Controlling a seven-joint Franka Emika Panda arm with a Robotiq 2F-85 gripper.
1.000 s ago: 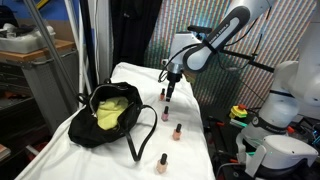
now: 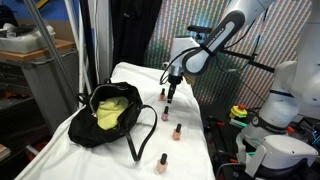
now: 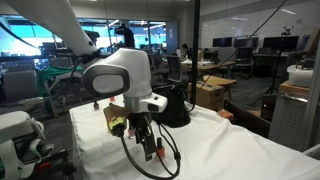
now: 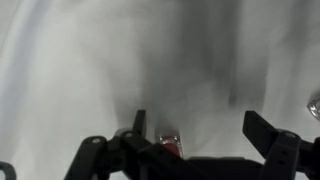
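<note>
My gripper stands open in the wrist view, nothing between its fingertips. A small bottle with a reddish part [image 4: 173, 146] shows near the left finger, partly hidden by the gripper. In exterior view 1 the gripper [image 2: 167, 88] points down over the far part of the white table. Small pinkish bottles stand about there: a far bottle [image 2: 162, 96] close to the fingers, a middle bottle [image 2: 165, 115], another bottle [image 2: 177, 132] nearer, and a front bottle [image 2: 163, 160]. An orange-pink bottle [image 3: 160, 152] is beside the gripper in exterior view 2.
A black bag [image 2: 107, 124] with yellow-green cloth [image 2: 113, 108] inside lies left of the bottles, its strap looping toward them. A shiny object [image 4: 315, 105] is cut off at the wrist view's right edge. White tabletop [image 3: 235, 155] is bare to one side.
The arm has shifted slightly over the last second in exterior view 1, its upper part a little to the left. The bottles and bag have not visibly moved.
</note>
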